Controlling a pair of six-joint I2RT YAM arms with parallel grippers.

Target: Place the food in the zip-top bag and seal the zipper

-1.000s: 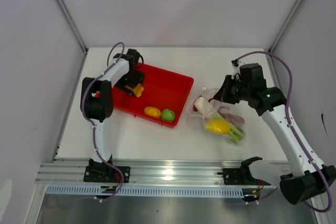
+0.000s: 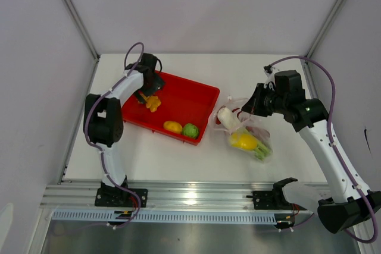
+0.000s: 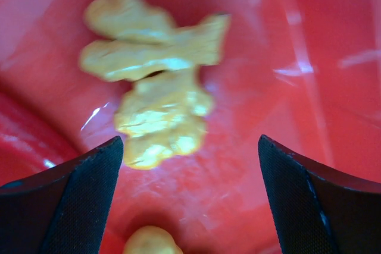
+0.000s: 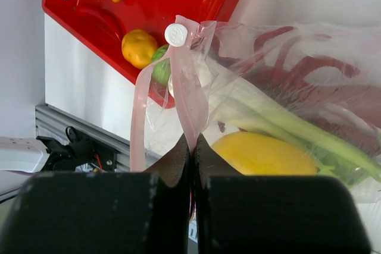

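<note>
Over the red tray [image 2: 184,99] my left gripper is open above knobbly yellow ginger-like pieces [image 3: 161,117], with a red pepper-like item [image 3: 33,135] beside them. A rounded yellow item [image 2: 172,127] and a green one [image 2: 190,131] lie at the tray's near right. My right gripper is shut on the pink zipper edge of the clear bag [image 4: 357,87], holding it up. Inside the bag are a pale stalk vegetable [image 4: 280,123] and a large yellow item [image 4: 262,156], with red markings visible on the plastic.
The white table is clear along the back [image 2: 238,72] and at the front left [image 2: 131,159]. A metal rail [image 2: 190,188] runs along the front edge; walls enclose the sides and back.
The left arm has shifted slightly left in the top view, uncovering more of the yellow pieces. The right arm is nearly still, with the bag barely shifted.
</note>
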